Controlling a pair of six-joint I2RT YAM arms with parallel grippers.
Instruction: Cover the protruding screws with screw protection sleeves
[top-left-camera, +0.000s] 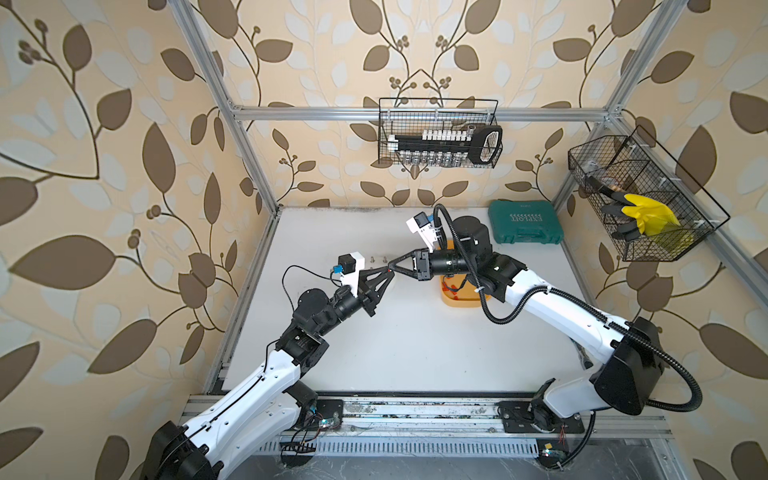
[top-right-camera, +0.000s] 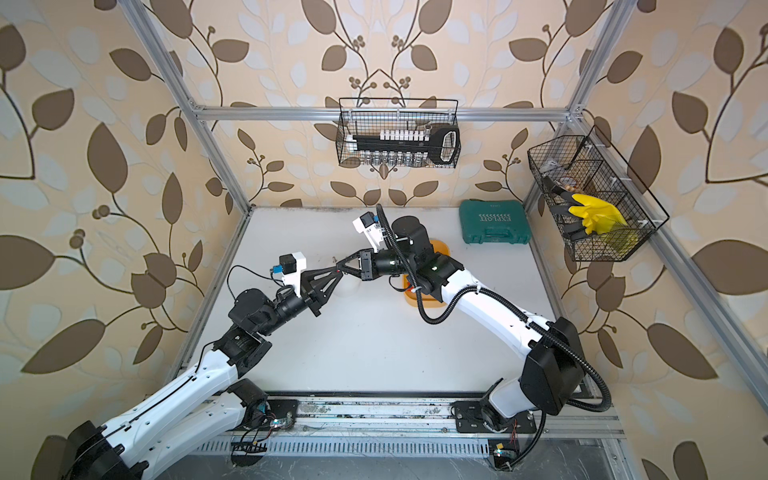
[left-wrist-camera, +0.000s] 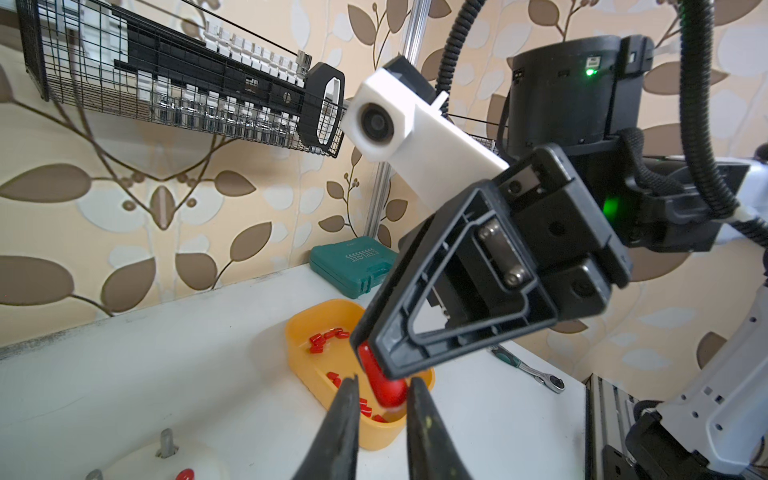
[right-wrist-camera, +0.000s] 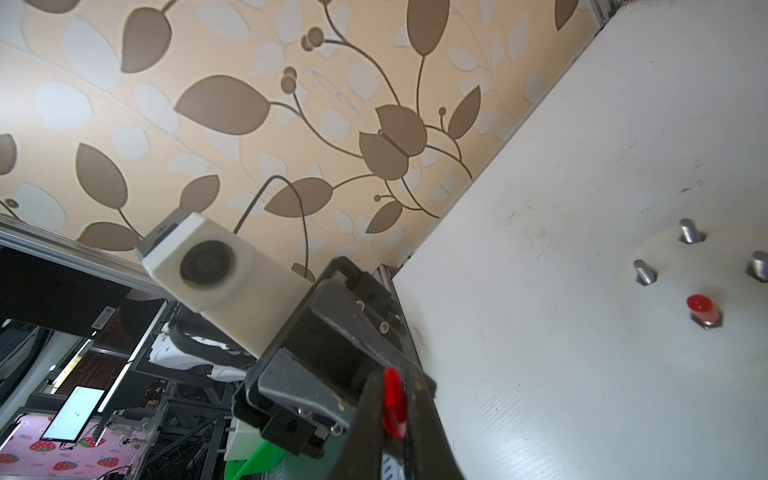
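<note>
A red sleeve (left-wrist-camera: 388, 388) sticks out from the tips of my right gripper, which is shut on its other end. From below, the fingers of my left gripper stand on either side of the sleeve, part open, with a gap showing on one side. The right wrist view has the red sleeve (right-wrist-camera: 393, 400) among the fingertips of both grippers, partly hidden. On a pale round base (right-wrist-camera: 656, 344) stand several bare metal screws (right-wrist-camera: 689, 231) and one screw capped by a red sleeve (right-wrist-camera: 701, 305).
An orange tray (left-wrist-camera: 308, 376) with several loose red sleeves stands behind the right gripper. A green case (top-left-camera: 524, 221) is at the back right, and wire baskets (top-left-camera: 438, 148) hang on the walls. The front of the white table (top-left-camera: 416, 352) is clear except for a ratchet at the right edge.
</note>
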